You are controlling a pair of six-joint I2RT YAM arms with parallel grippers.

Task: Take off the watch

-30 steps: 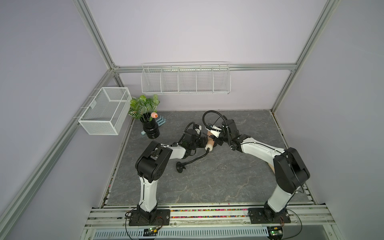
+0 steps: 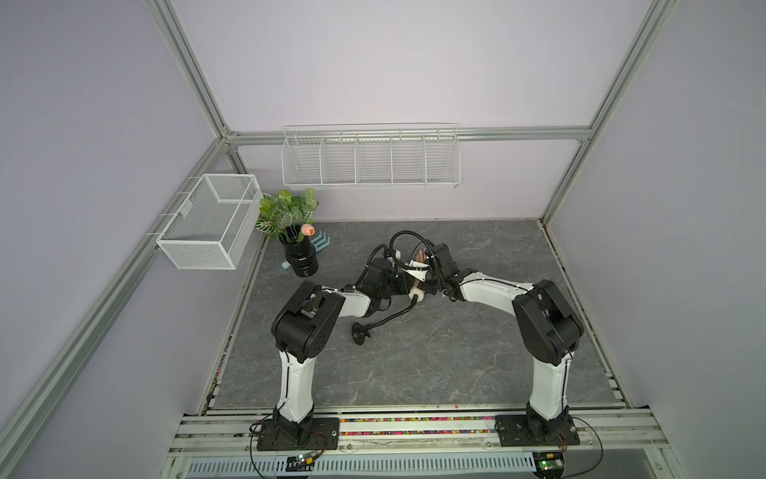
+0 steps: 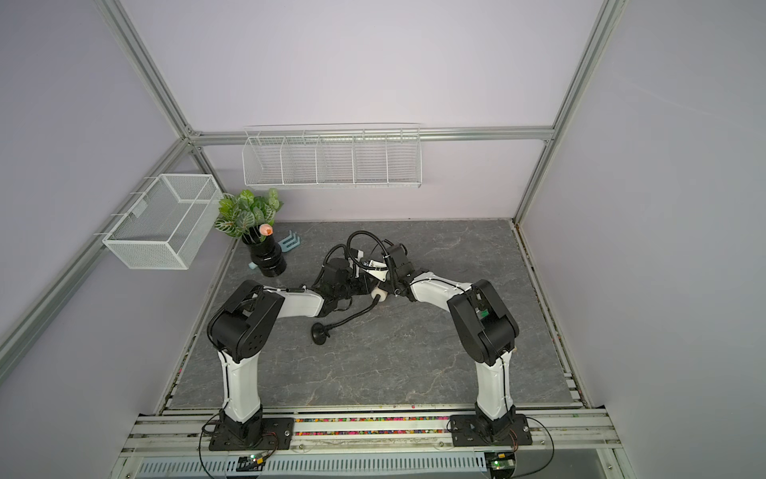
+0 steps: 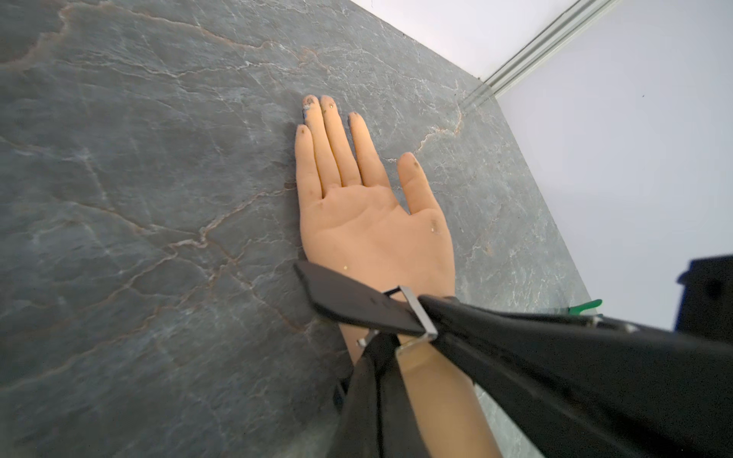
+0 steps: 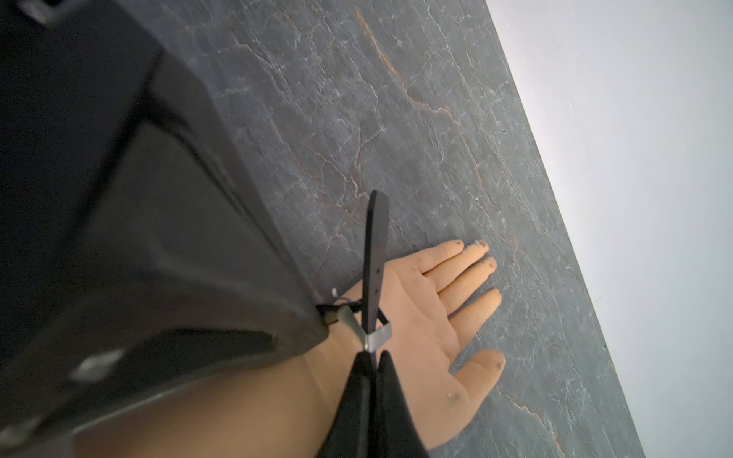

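The watch's black strap (image 4: 351, 299) crosses the wrist of a palm-up model hand (image 4: 374, 229), its tail standing out through a silver buckle (image 5: 378, 336). From the right comes my right gripper; it is shut, and the strap runs between its fingertips close below the buckle. My left gripper is also shut, its tips at the buckle's other side against the wrist. Whether it pinches a thin part of the band there cannot be told. The watch face is hidden. Seen from above, both grippers (image 2: 407, 287) crowd over the hand and cover most of it.
A black flexible stalk (image 2: 387, 317) with a round foot (image 2: 359, 333) runs from the model hand toward the front left. The black vase (image 2: 301, 255) with green leaves and a blue rack (image 2: 320, 240) stand at the back left. The front of the table (image 2: 462, 359) is bare; at the right lies something green, mostly hidden by my right arm.
My right gripper has moved left, in toward the watch on the model wrist, and its arm has swung inward. The left arm has hardly moved.
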